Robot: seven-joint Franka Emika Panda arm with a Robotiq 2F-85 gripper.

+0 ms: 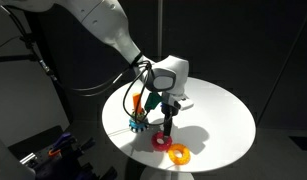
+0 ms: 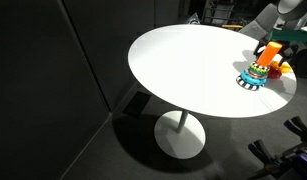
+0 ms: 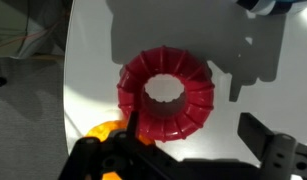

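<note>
On the white round table lies a red ring, ribbed and flat, with an orange ring beside it. Seen from the wrist, the red ring fills the middle of the picture, and the orange ring is partly hidden behind a finger. My gripper is open over the near side of the red ring, its dark fingertips wide apart and nothing between them. In exterior view 1 the gripper points down just above the red ring.
A stacking toy with an orange post and a blue-and-white base stands close to the gripper near the table edge. Most of the white tabletop is bare.
</note>
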